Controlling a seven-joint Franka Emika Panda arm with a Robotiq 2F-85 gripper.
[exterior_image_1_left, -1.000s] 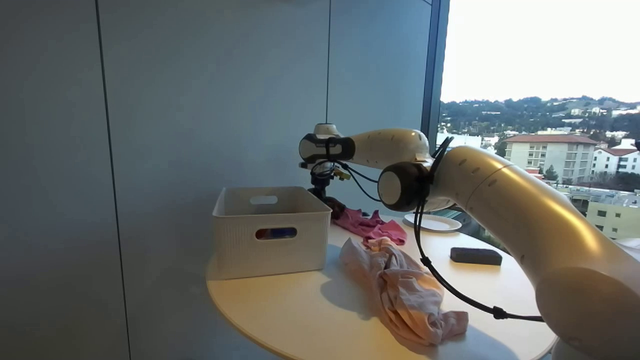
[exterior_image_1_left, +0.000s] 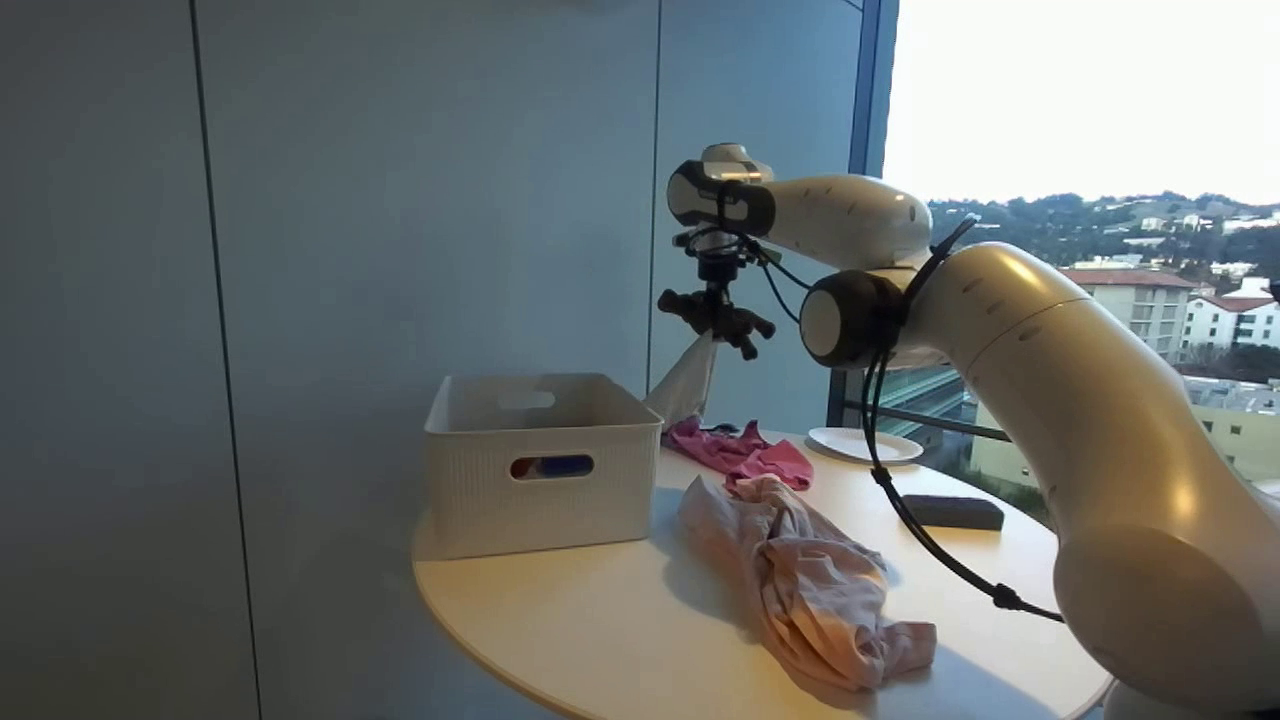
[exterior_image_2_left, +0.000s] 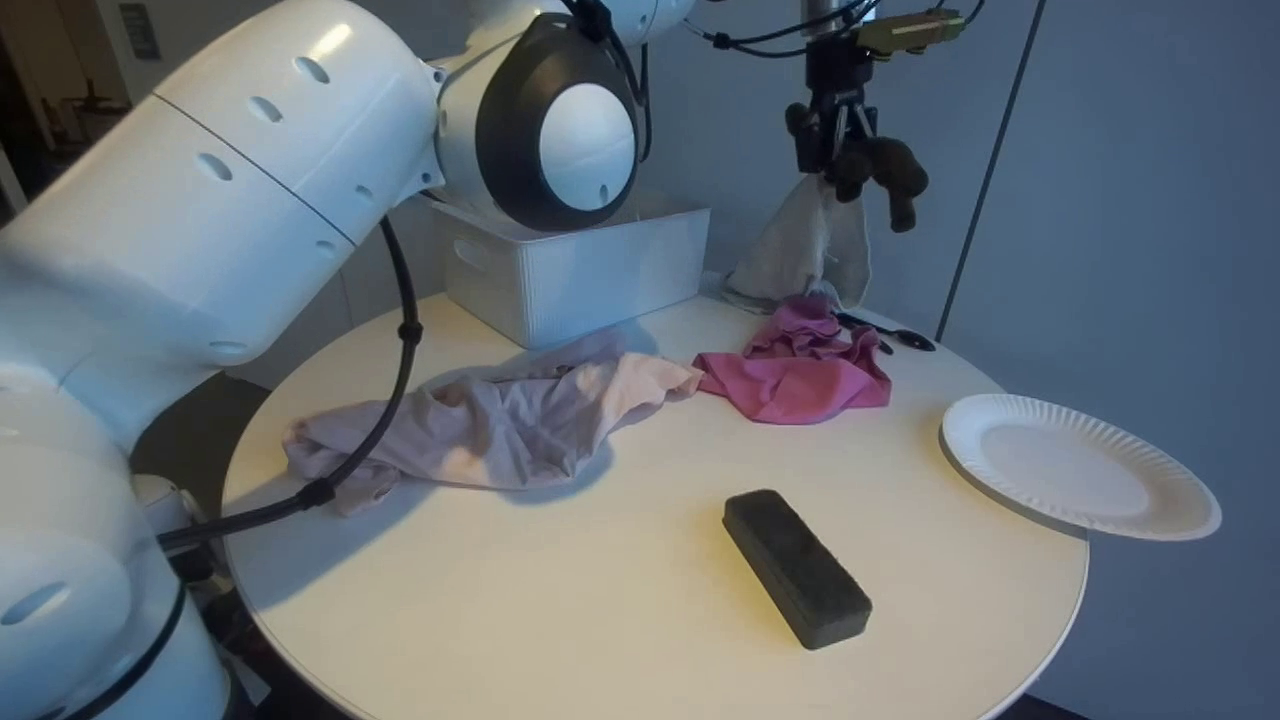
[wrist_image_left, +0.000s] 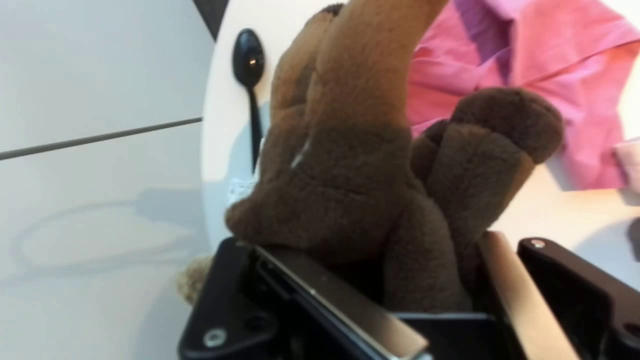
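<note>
A brown plush toy (wrist_image_left: 354, 186) hangs in the air from my gripper, which is shut on it; part of the plush passes between the fingers. In the second exterior view the toy (exterior_image_2_left: 894, 174) dangles over the table's far side. Below it a pale grey cloth (exterior_image_2_left: 786, 246) droops in a cone shape, its lower end near the tabletop. Whether the fingers pinch this cloth or it merely catches on the toy, I cannot tell. Beneath and beside it lies a crumpled pink cloth (exterior_image_2_left: 804, 378).
A white bin (exterior_image_1_left: 540, 498) with something blue inside stands left of the gripper. On the round table are a pinkish-grey cloth (exterior_image_2_left: 504, 420), a dark block (exterior_image_2_left: 798, 570), a paper plate (exterior_image_2_left: 1068, 462) overhanging the edge, and a black spoon (wrist_image_left: 248, 60). The table's near middle is bare.
The arm has risen well above the table and shifted right in the first exterior view. The toy has come up with the gripper, and the grey cloth now hangs beneath it.
</note>
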